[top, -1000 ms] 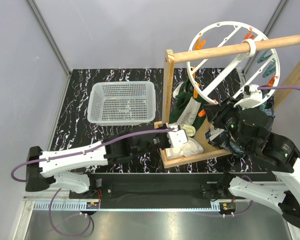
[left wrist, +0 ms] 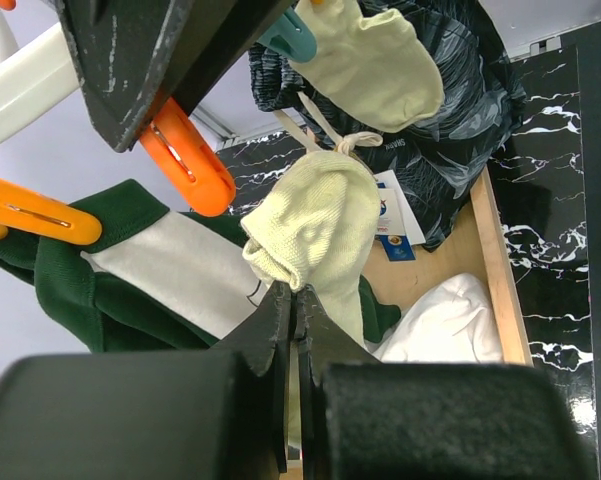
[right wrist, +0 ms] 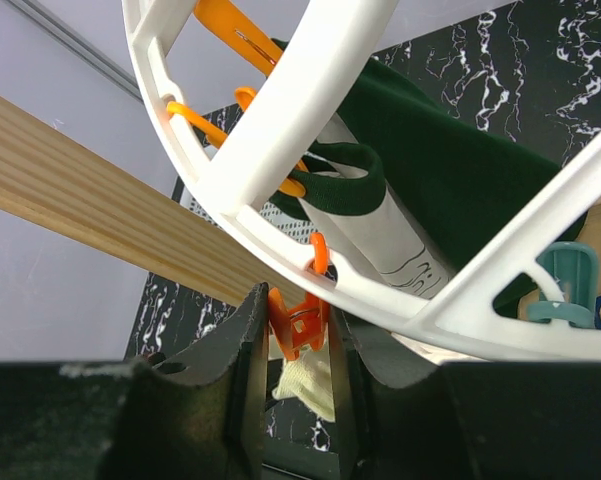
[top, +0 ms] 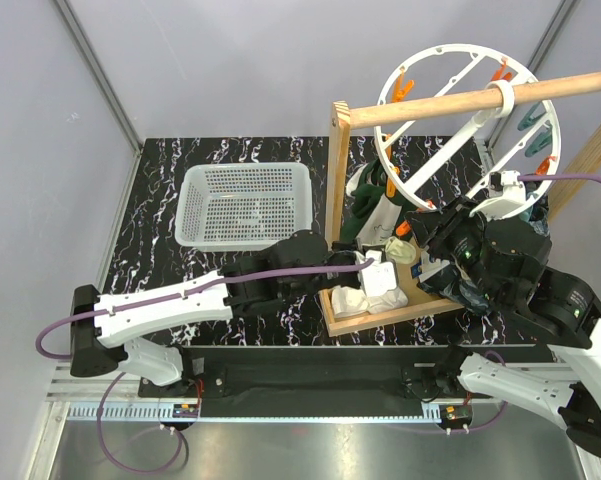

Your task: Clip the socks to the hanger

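A cream sock (left wrist: 315,220) is pinched at its edge by my left gripper, which is shut on it; the rest of the cloth stands up and droops around the fingertips. In the top view that sock (top: 401,250) is just below the white round hanger (top: 446,149). My right gripper is shut on an orange clip (right wrist: 308,322) at the hanger's rim. The clip (left wrist: 193,160) hangs above and left of the sock in the left wrist view, apart from it. Green-and-white socks (right wrist: 380,225) hang from other orange clips.
The wooden stand's bar (top: 460,104) crosses above the hanger. White cloth (top: 370,299) lies on the wooden base. A dark cloth with a grey print (left wrist: 450,120) is behind another hanging cream sock (left wrist: 380,70). An empty white basket (top: 245,208) stands at left.
My left gripper has moved right and slightly away from the front edge, bringing the cream sock closer to the right gripper. The right arm has hardly moved.
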